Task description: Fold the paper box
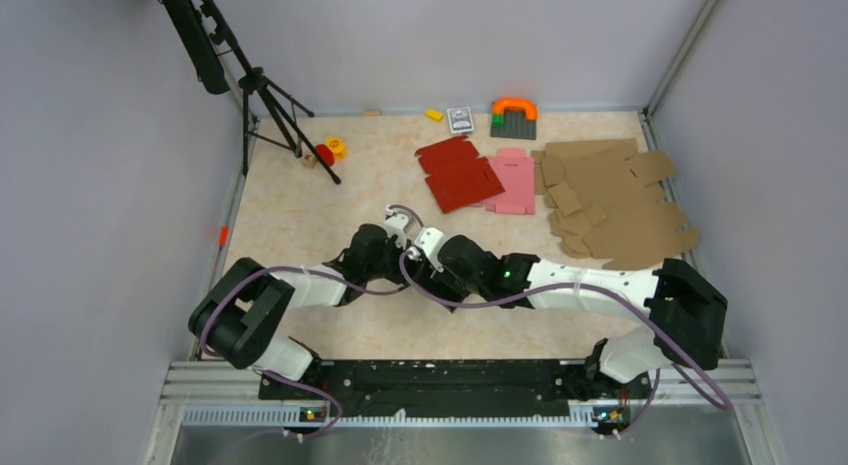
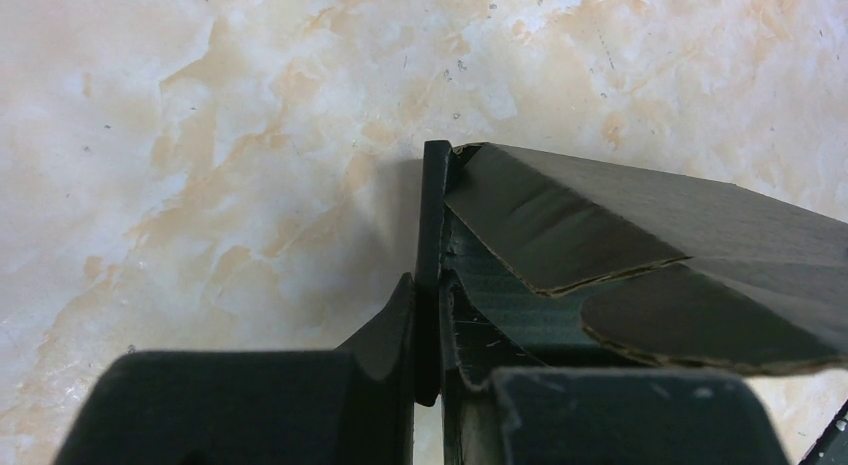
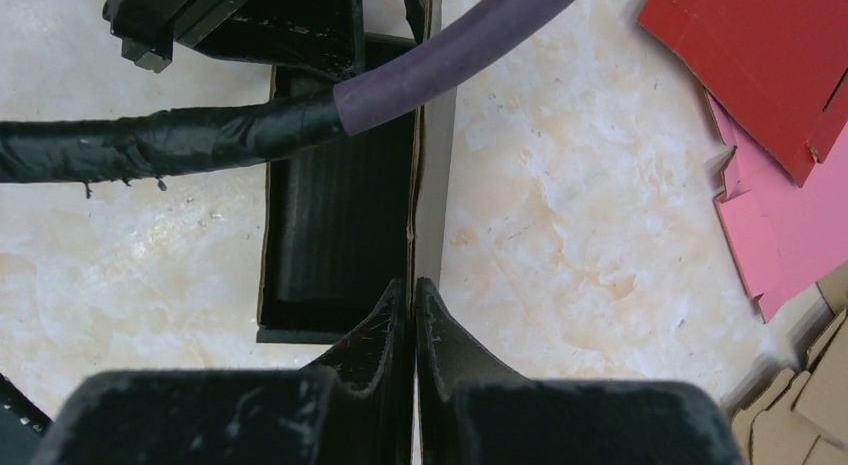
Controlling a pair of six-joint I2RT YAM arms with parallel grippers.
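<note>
The black paper box (image 3: 340, 235) lies at the table's front middle, mostly under both arms in the top view. My left gripper is shut on the box's dark wall, with loose grey flaps (image 2: 630, 195) angled off to the right. My right gripper is shut at the box's long upright side, whose thin edge runs down to the fingertips; whether it lies between them is hard to tell. A cable crosses over the box in the right wrist view.
Red sheets (image 1: 462, 185), a pink sheet (image 1: 513, 190) and brown cardboard (image 1: 610, 205) lie behind and right. A tripod (image 1: 255, 80) and small toys stand at the back left. The left middle of the table is clear.
</note>
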